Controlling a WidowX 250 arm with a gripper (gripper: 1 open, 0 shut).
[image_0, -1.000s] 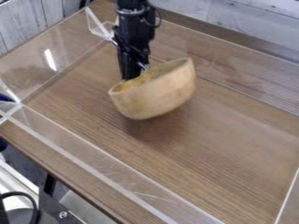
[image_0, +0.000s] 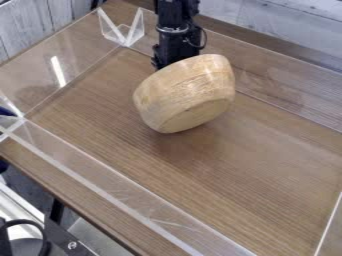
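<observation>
A wooden bowl (image_0: 185, 95) is tipped on its side near the middle of the table, its pale rounded outside toward the camera. The black gripper (image_0: 175, 50) is directly behind the bowl, its lower part partly hidden by it. Its fingertips are not clearly visible, and whether it touches the bowl cannot be told.
The wooden table (image_0: 227, 190) is clear at the front and right. A clear plastic piece (image_0: 123, 30) stands at the back left. Clear strips run along the left side, and black cables (image_0: 27, 235) lie off the front left corner.
The bowl has tilted further, turning its outside to the camera, and shifted slightly right. The gripper has moved right and is more hidden behind the bowl.
</observation>
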